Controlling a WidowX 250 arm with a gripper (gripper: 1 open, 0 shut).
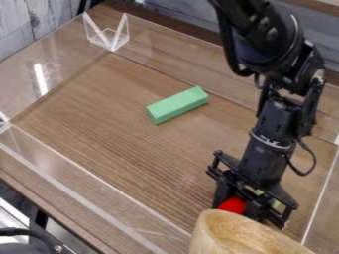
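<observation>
The black robot arm reaches down from the top right, its gripper [248, 187] low over the wooden table, just behind a cream bowl [232, 238] at the bottom. A red object [233, 204] shows between and beneath the fingers, partly hidden by them and by the bowl's rim. Whether the fingers are closed on it I cannot tell.
A green block [177, 104] lies on the table [99, 139] left of the arm. A clear V-shaped holder [109, 30] stands at the back left. The middle and left of the table are clear except for the green block and the clear holder.
</observation>
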